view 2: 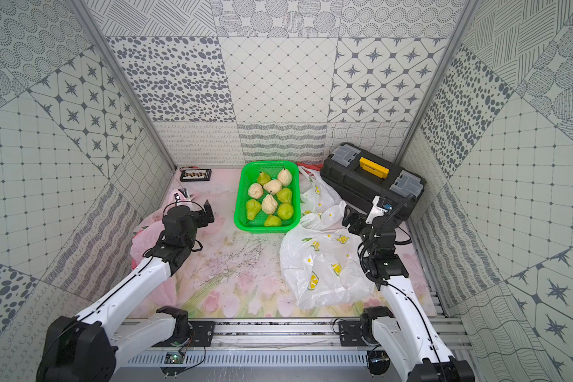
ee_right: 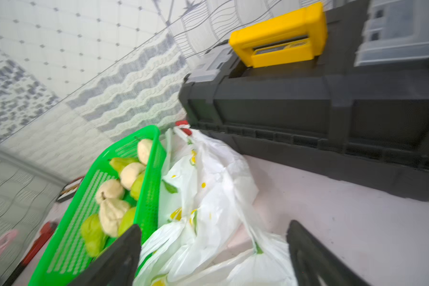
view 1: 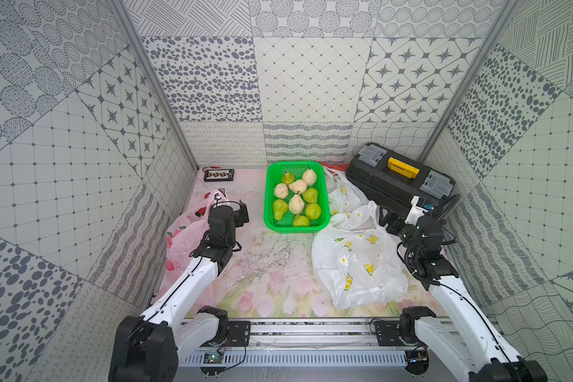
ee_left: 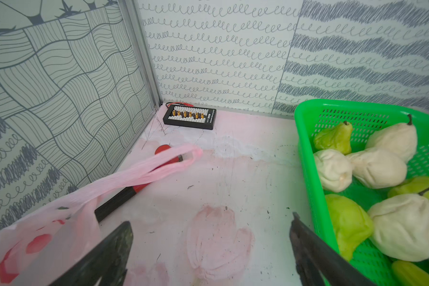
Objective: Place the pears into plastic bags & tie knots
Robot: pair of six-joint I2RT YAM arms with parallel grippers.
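Observation:
Green and cream-coloured pears [view 1: 296, 203] lie in a green basket [view 1: 265, 197] at the back middle of the table. A white plastic bag [view 1: 363, 267] with yellow fruit prints spreads flat right of centre, and more white bag [ee_right: 214, 190] is bunched between basket and toolbox. On the left lies a crumpled pink bag [view 1: 187, 238], partly behind the left arm; its loop handle [ee_left: 171, 164] shows in the left wrist view. My left gripper is open and empty, left of the basket. My right gripper stands with fingers apart above the white bag's right side.
A black toolbox [view 1: 375, 178] with a yellow handle fills the back right corner. Under the pink handle lies a red wrench with a black grip [ee_left: 115, 202]. A small black board [view 1: 218, 175] sits back left. The front middle of the table is bare.

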